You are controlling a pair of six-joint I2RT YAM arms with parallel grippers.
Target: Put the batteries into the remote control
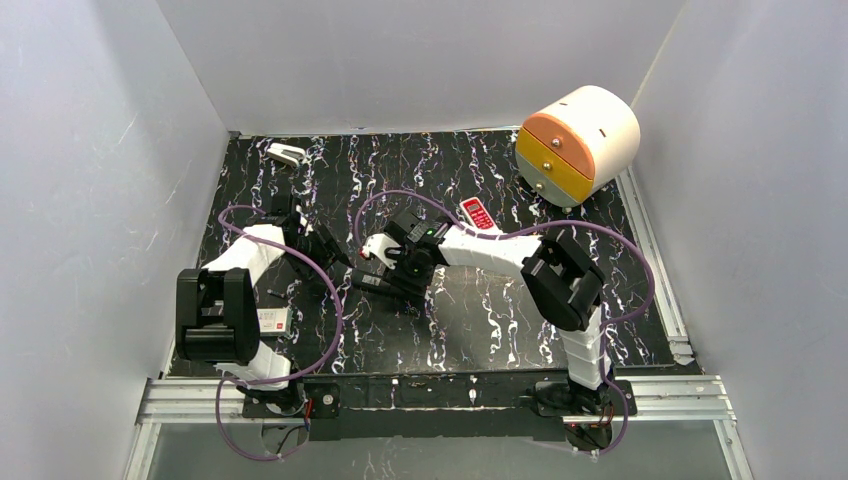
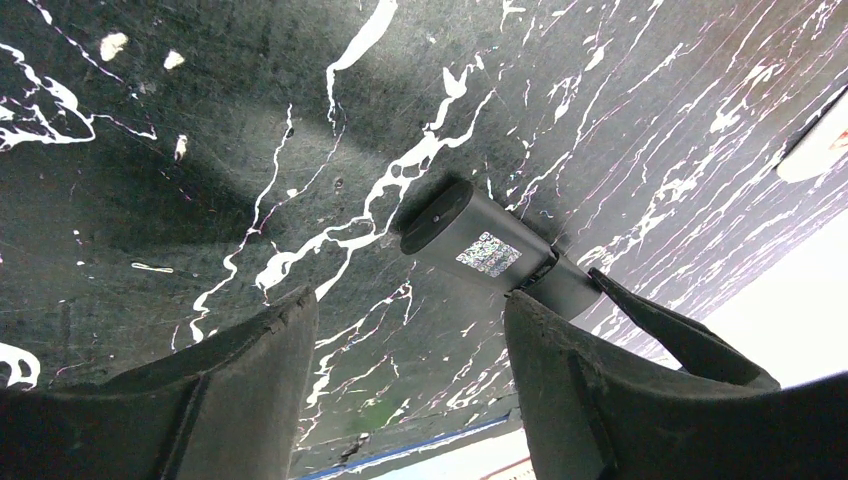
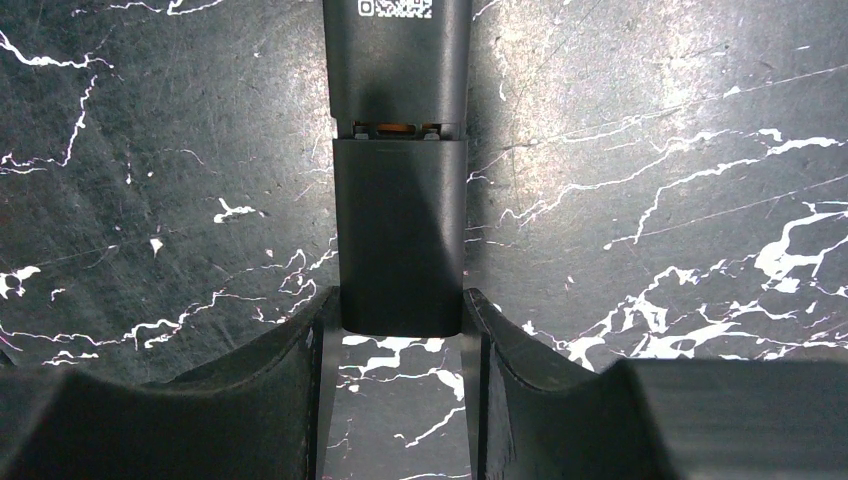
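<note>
The black remote control (image 1: 372, 283) lies on the marble table between my two grippers. In the right wrist view its battery cover (image 3: 400, 230) is nearly closed against the body (image 3: 398, 70), with a narrow gap showing a bit of orange inside. My right gripper is shut on the cover's end. In the left wrist view my left gripper is part open, nothing between its fingers, short of the remote (image 2: 470, 240).
A red card-like object (image 1: 478, 214) lies behind the right arm, a white box (image 1: 275, 322) under the left arm, a small white object (image 1: 287, 153) at back left. A coloured drawer cabinet (image 1: 575, 145) stands back right.
</note>
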